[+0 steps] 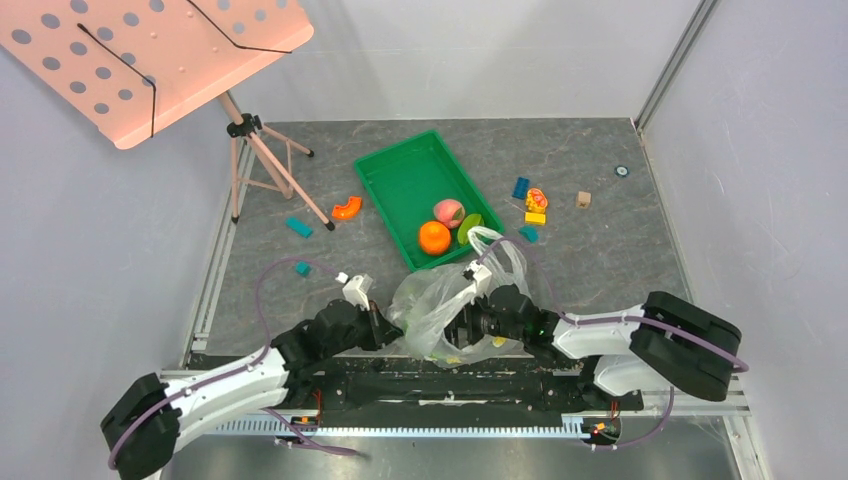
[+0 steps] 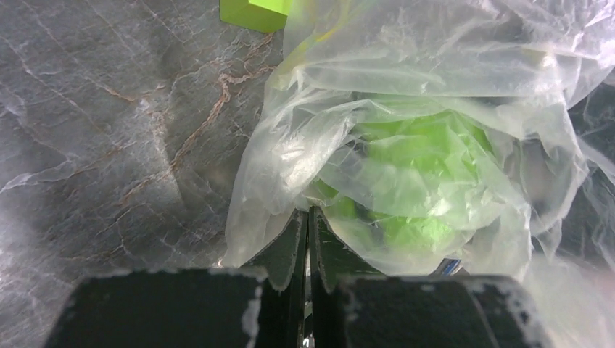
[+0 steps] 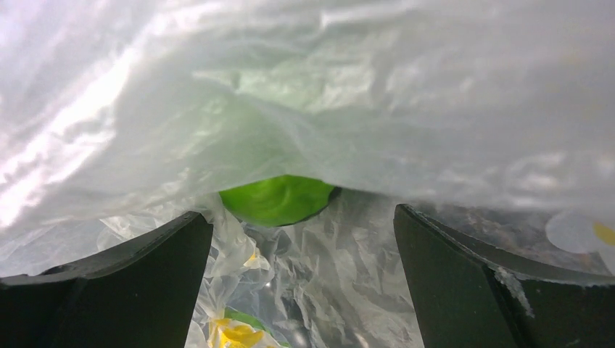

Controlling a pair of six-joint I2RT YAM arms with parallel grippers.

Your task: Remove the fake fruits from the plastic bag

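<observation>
The crumpled clear plastic bag (image 1: 428,298) lies at the front centre, a green fruit (image 2: 428,163) showing through it. My left gripper is shut at the bag's left edge; any plastic between its tips is unclear. My right gripper stands open inside or under the bag's folds, a green fruit (image 3: 275,199) just beyond its fingertips. The green tray (image 1: 400,180) behind holds an orange (image 1: 434,237), a peach (image 1: 449,210) and a long green fruit (image 1: 469,227).
Several small toys lie about: orange piece (image 1: 346,208), blue blocks (image 1: 299,227), yellow block (image 1: 535,218), wooden cube (image 1: 583,199). A tripod (image 1: 275,170) with a pink board stands at the back left.
</observation>
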